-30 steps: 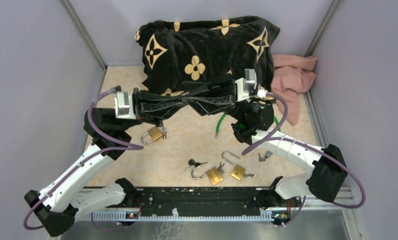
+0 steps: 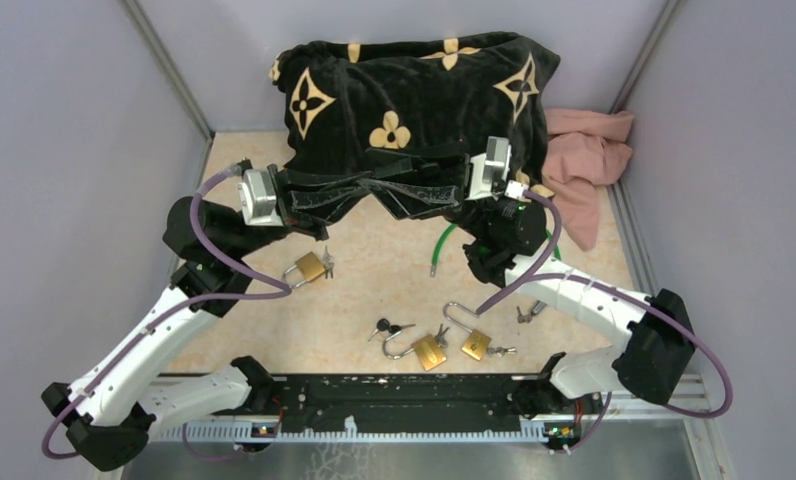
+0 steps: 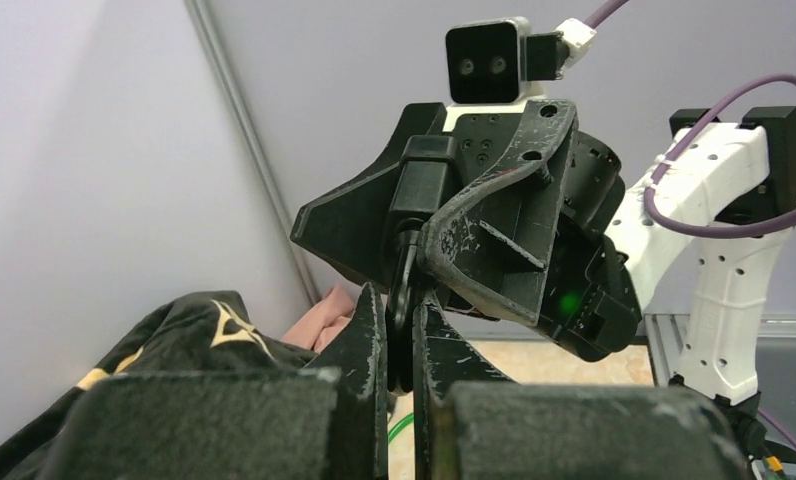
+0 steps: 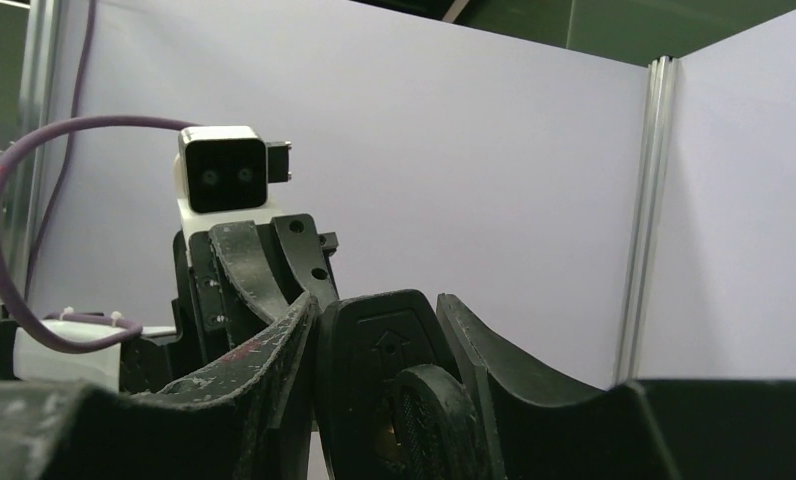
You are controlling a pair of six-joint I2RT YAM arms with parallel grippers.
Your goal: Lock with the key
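Observation:
A black lock body (image 4: 384,335) with a raised arrow on its face is pinched between the fingers of my right gripper, which is shut on it. In the left wrist view the same lock body (image 3: 429,175) points down toward my left gripper. That gripper is shut on the lock's dark shackle (image 3: 401,335), whose upper end meets the underside of the lock body. From above, both grippers come together in mid-air over the table's back, and their fingers cover the lock and shackle.
Brass padlocks (image 2: 431,352), and a loose black-headed key (image 2: 384,326), lie near the front. Another padlock (image 2: 310,266) lies at left. A green cable (image 2: 440,246) runs under the right arm. A black blanket (image 2: 404,90) and pink cloth (image 2: 584,165) fill the back.
My left gripper has shifted slightly right and toward the back, tilting a little. The right gripper has edged left over the last second. Things on the table lie unmoved.

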